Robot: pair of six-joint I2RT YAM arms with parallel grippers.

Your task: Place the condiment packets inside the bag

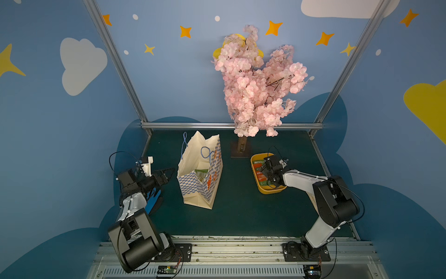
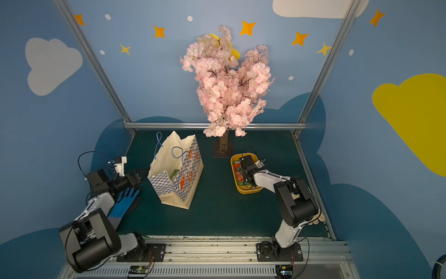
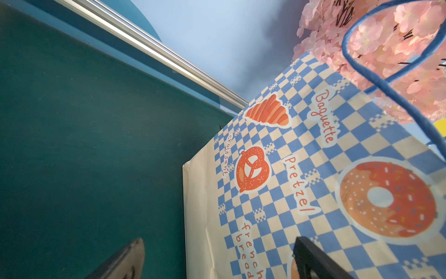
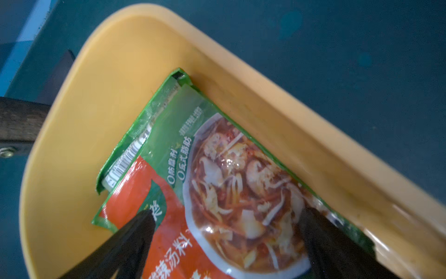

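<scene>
Condiment packets (image 4: 172, 223), red and green with a soup picture, lie stacked flat in the yellow tray (image 4: 297, 121). My right gripper is open over them, a finger on either side of the top packet's picture; whether the fingers touch it, I cannot tell. The paper bag (image 1: 200, 186), cream with blue checks, stands upright with its mouth open, and a green packet (image 1: 201, 174) shows inside. Beside the bag's left side my left gripper (image 1: 171, 174) is open and empty; the bag's printed face (image 3: 297, 176) fills much of the left wrist view.
A pink blossom tree (image 1: 260, 88) on a dark base (image 1: 240, 149) stands behind, between bag and tray. Blue gloves (image 2: 121, 204) lie under the left arm. Between bag and tray the dark green table (image 1: 237, 200) is clear.
</scene>
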